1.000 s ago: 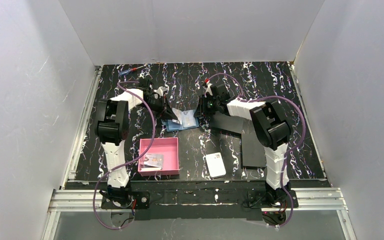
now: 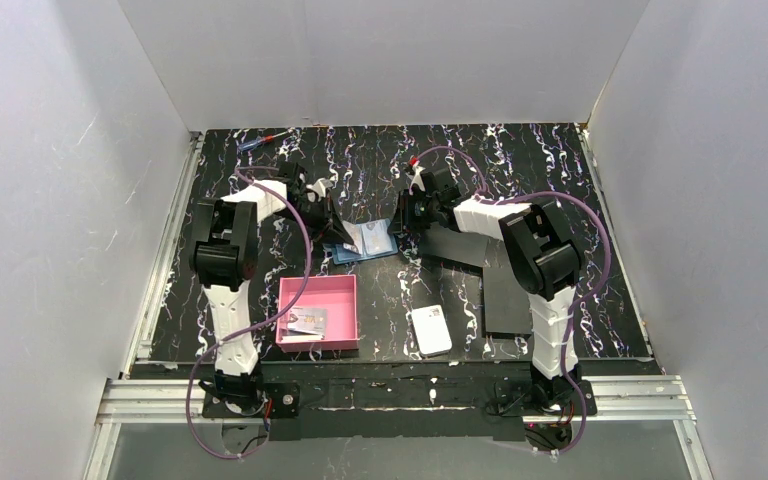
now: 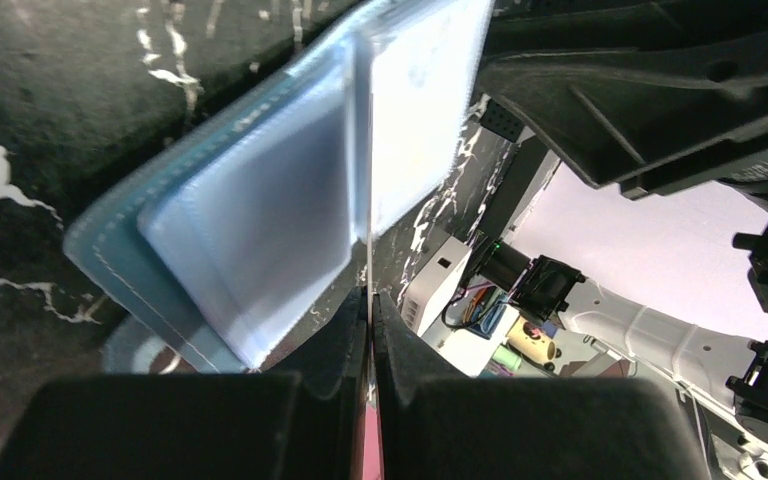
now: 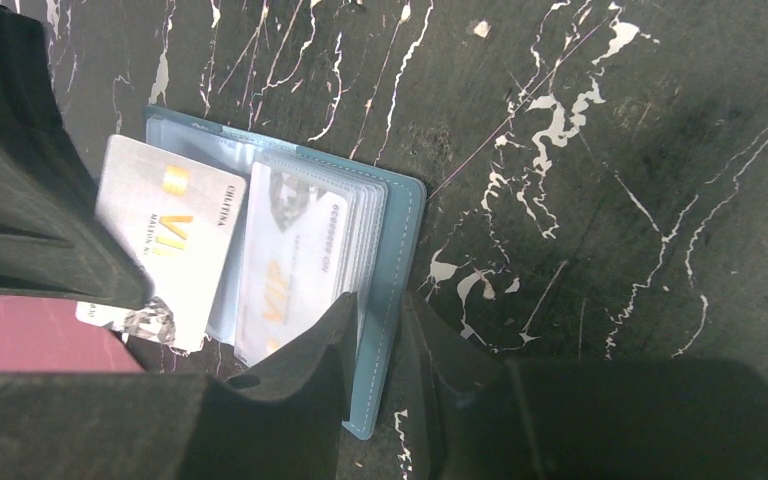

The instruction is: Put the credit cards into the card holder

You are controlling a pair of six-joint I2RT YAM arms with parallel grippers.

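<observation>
The blue card holder (image 2: 363, 258) lies open on the dark marbled table, a clear sleeve page (image 4: 295, 255) with a VIP card showing in it. A silver credit card (image 4: 175, 235) stands tilted over the holder's left part. My left gripper is shut on this card, which shows edge-on as a thin line between its fingertips. At the holder's right edge, my right gripper stands part open. The blue border passes between its fingertips in the right wrist view; whether they touch it, I cannot tell.
A pink box (image 2: 338, 285) at the front left contains more cards (image 2: 306, 321). Nearer the front edge lies a white box (image 2: 431, 330), with a dark panel (image 2: 506, 302) to its right. A screwdriver (image 2: 263, 141) rests at the back left.
The silver card has shifted very slightly over the holder with my left gripper. The right arm looks nearly unmoved.
</observation>
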